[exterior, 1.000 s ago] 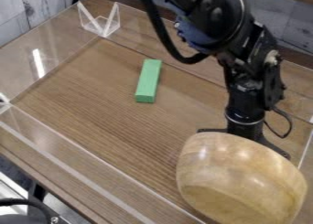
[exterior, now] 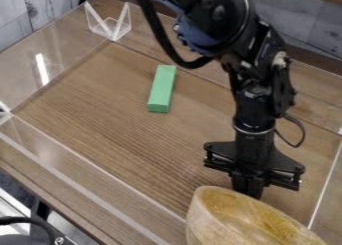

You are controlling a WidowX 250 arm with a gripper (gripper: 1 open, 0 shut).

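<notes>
The black arm reaches down from the top to the right part of the wooden table, ending in my gripper [exterior: 253, 179] low over the surface, just behind a large pale yellow-tan bowl [exterior: 241, 227]. The bowl fills the bottom right corner and runs out of the frame. The fingertips are dark and small in this view; I cannot tell whether they are open or shut, or whether they touch anything.
A green block [exterior: 162, 88] lies upper middle on the table [exterior: 94, 129]. A clear plastic object [exterior: 112, 19] stands at the back left. The left and middle of the table are mostly clear.
The bowl has moved down in the view and changed its tilt, uncovering more of my gripper's lower end. The green block has not moved.
</notes>
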